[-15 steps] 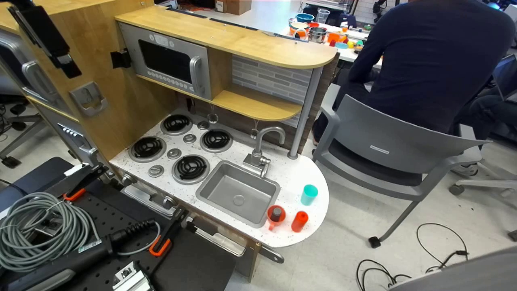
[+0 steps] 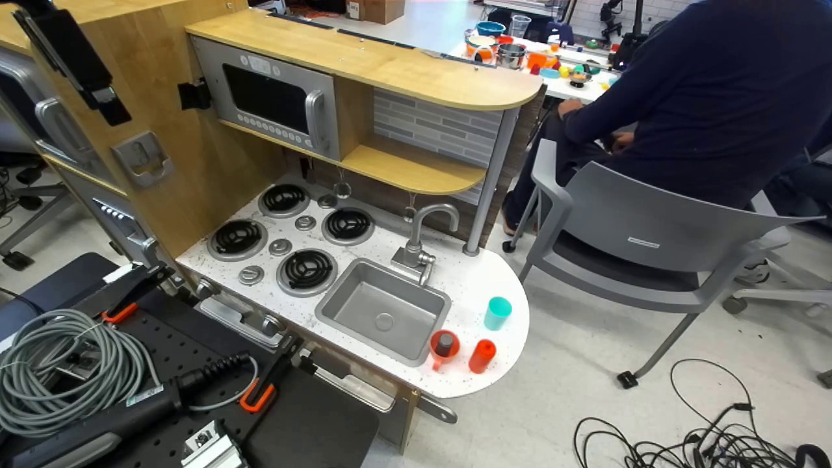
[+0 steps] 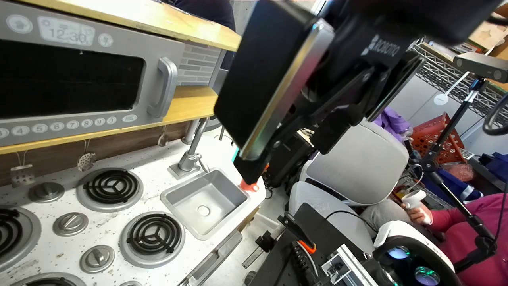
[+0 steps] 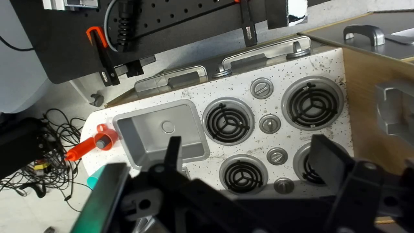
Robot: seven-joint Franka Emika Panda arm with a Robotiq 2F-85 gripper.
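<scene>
High over the play kitchen counter, my gripper hangs open, its fingers wide apart in the wrist view and nothing between them. In exterior view 2 the gripper [image 3: 304, 157] looms close to the camera. At the counter's rounded end stand a teal cup [image 2: 497, 313], an orange-red bottle [image 2: 483, 356] and an orange-red mug [image 2: 444, 346] with a dark grey object [image 2: 444, 344] inside it. The mug is beside the rim of the grey sink [image 2: 329, 318], which is empty. My fingers are well apart from all of these.
Several black-coiled burners [image 2: 307, 272] and knobs cover the counter's other half. A faucet [image 2: 421, 234] rises behind the sink, below a shelf [image 2: 421, 165] and a shut microwave [image 2: 265, 97]. A dark pegboard table [image 2: 312, 425] stands in front, with cables and clamps.
The seated person and the grey chair have shifted in exterior view 1. A grey shape at its lower right corner is gone. The cups, bottle and counter look unchanged.
</scene>
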